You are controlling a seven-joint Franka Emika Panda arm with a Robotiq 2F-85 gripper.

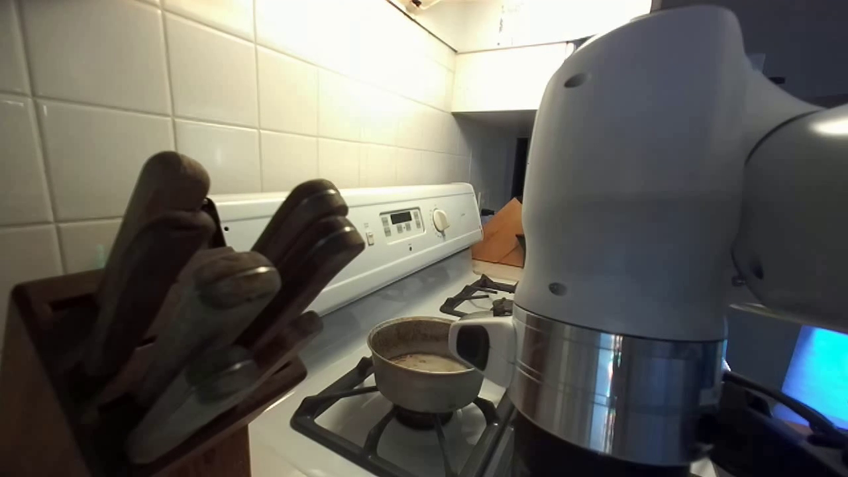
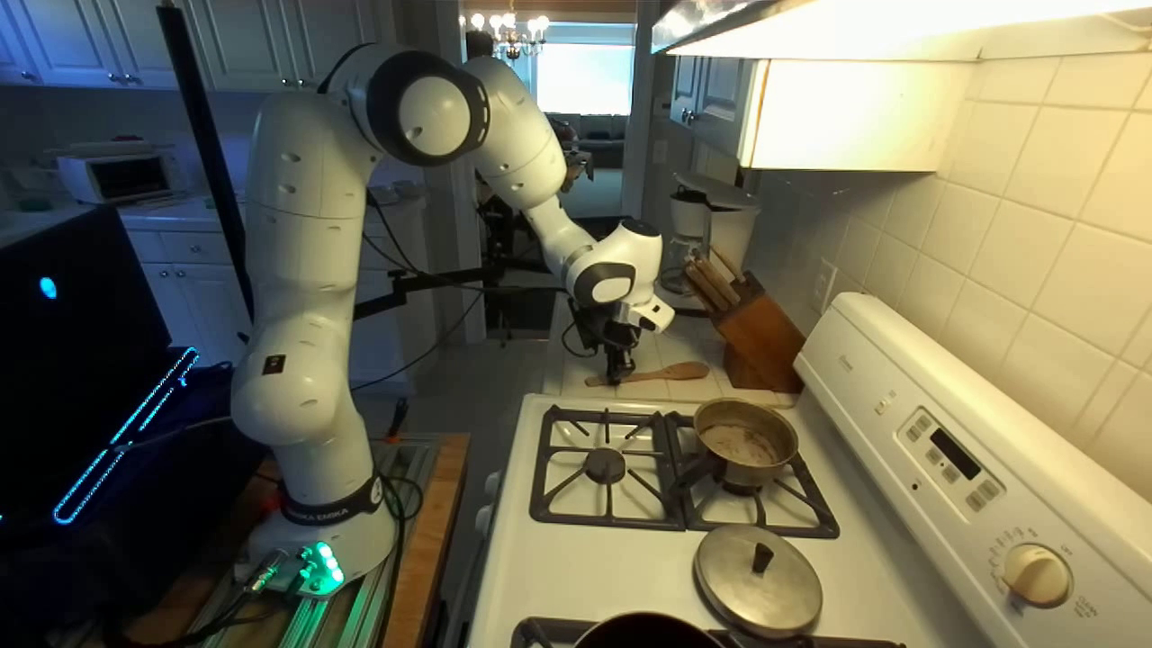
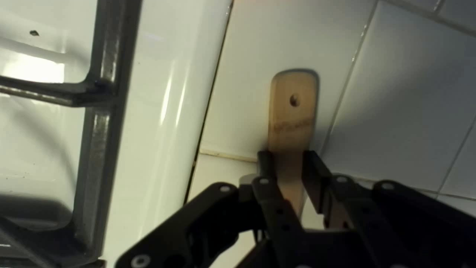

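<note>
A wooden spoon lies on the tiled counter just beyond the stove's end, its bowl toward the knife block. My gripper is down at its handle end. Seen from the wrist, the gripper is part open, with one dark finger on each side of the flat handle. The left fingertip is close against the handle's edge; whether both fingers touch the wood cannot be told. The handle's end, with its small hole, sticks out past the fingertips. In exterior view 1 the gripper and spoon are out of sight.
A metal pot with contents sits on a burner near that end of the stove. Its lid rests farther along the stovetop. The knife block stands beside the spoon's bowl. A black grate lies left of the gripper.
</note>
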